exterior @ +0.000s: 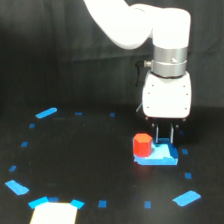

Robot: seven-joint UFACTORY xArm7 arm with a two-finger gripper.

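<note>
A red block (142, 145) with a many-sided outline stands at the left side of a small blue piece (165, 154) with pale patches, overlapping its left edge from this view. Whether the block rests on the piece or just in front of it, I cannot tell. Above the blue piece, to the right of the red block, hangs my gripper (165, 137), pointing down from the white arm. Its two thin dark fingers stand apart with a gap between them, and nothing shows in that gap. Contact between the fingertips and the blue piece is too small to make out.
Blue tape strips (187, 198) and small blue squares mark the dark table. A pale boxy object (54, 213) is cut off at the bottom left edge. The left and middle of the table are otherwise clear; a dark curtain hangs behind.
</note>
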